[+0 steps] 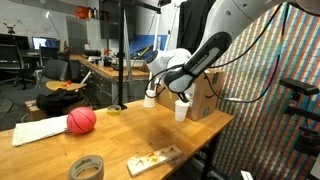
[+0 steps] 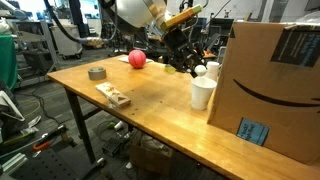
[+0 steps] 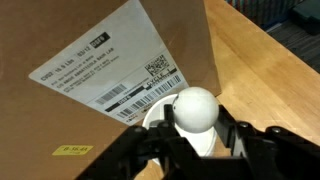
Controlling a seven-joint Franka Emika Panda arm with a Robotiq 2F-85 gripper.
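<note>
A white ball sits between the fingers of my gripper, which is shut on it. Beneath the ball in the wrist view is the round opening of a white cup, partly hidden by the ball and the dark fingers. From the side, the ball shows just above the rim of the upright cup. The cup stands near the right end of the wooden table. Whether anything lies inside the cup cannot be seen.
A large cardboard box stands right beside the cup. Elsewhere on the table are a red ball, a tape roll and a pale wooden block. The table's middle is clear.
</note>
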